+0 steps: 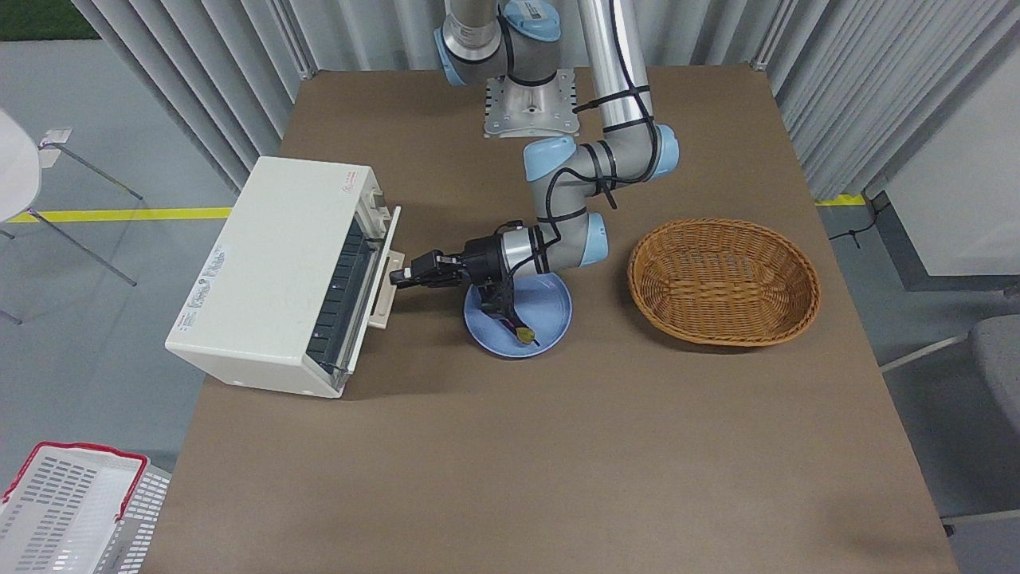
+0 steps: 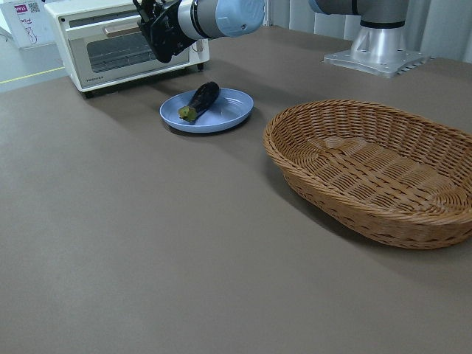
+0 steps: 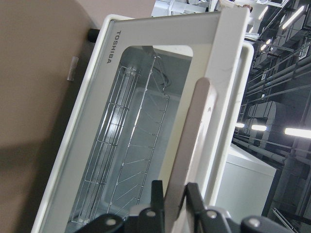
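My gripper (image 1: 399,277) is shut on the pinkish handle (image 3: 192,131) of the white toaster oven (image 1: 258,268), as the wrist view shows. The oven's glass door stands tilted partly open, with wire racks (image 3: 116,145) seen through it. Under my arm sits a blue plate (image 2: 177,105) holding a dark eggplant (image 2: 203,97) with a green stem end; in the front view my arm partly hides it.
A wicker basket (image 1: 723,282) stands on the table to the right of the plate. The front of the table (image 1: 564,459) is clear. A white plastic crate (image 1: 76,507) is off the table at bottom left.
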